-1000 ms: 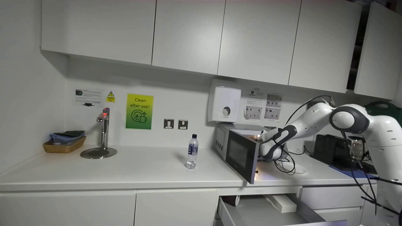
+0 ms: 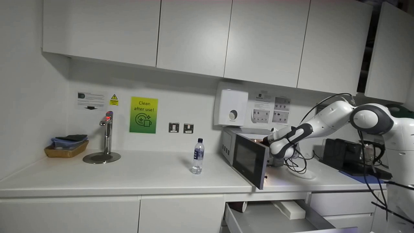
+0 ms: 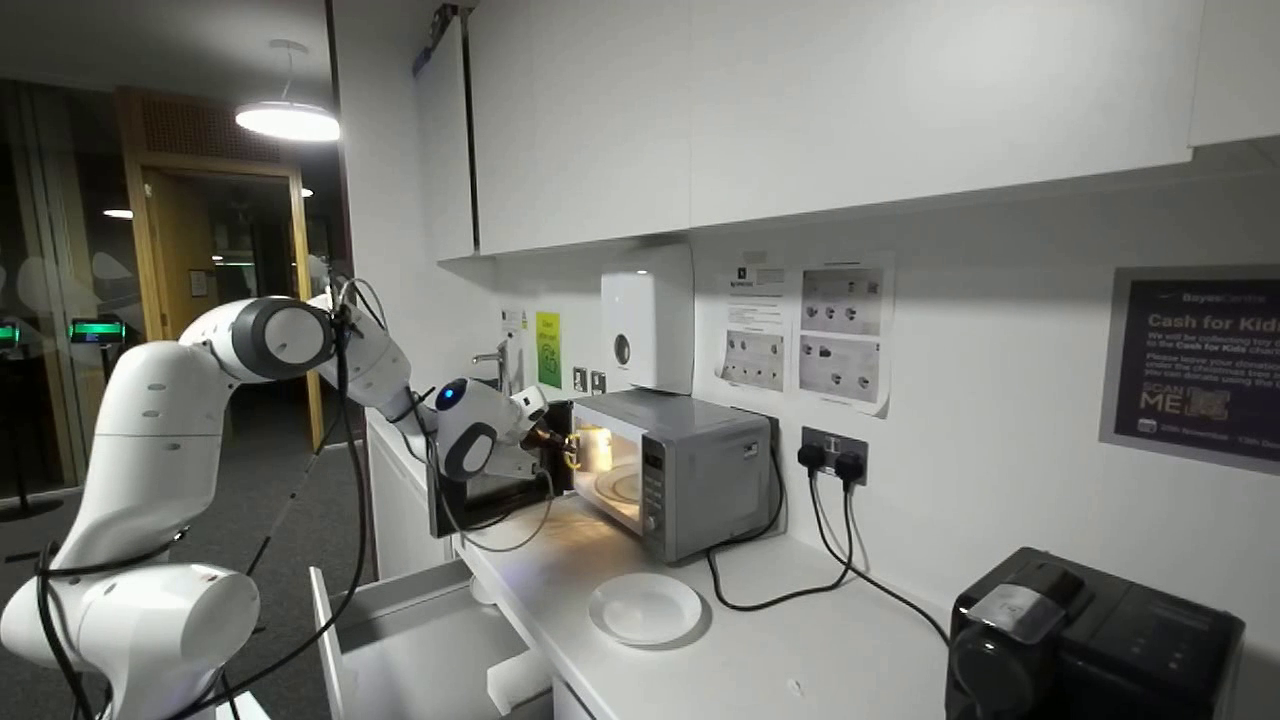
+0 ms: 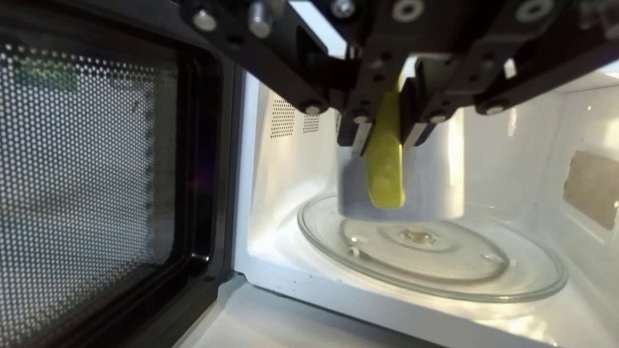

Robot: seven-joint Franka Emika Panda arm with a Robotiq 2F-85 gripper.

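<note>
In the wrist view my gripper is shut on the yellow handle (image 4: 387, 174) of a pale mug (image 4: 432, 180). The mug hangs upright inside the lit microwave, its bottom edge seeming just above the glass turntable (image 4: 464, 278); whether it touches cannot be made out. Its upper part is hidden behind the fingers. The microwave (image 3: 720, 480) stands on the counter with its door (image 2: 250, 161) swung wide open. From the second exterior view, the yellow mug handle (image 3: 571, 452) shows at the microwave's mouth, in front of the arm's end.
A white plate (image 3: 645, 608) lies on the counter beside the microwave. Below, a drawer (image 2: 260, 221) is pulled out, with a white box (image 2: 290, 209) in it. A water bottle (image 2: 198, 157) stands left of the door. Cables hang around the wrist.
The arm has stayed at the microwave, and its wrist sits a little higher. Door, drawer and bottle are unchanged.
</note>
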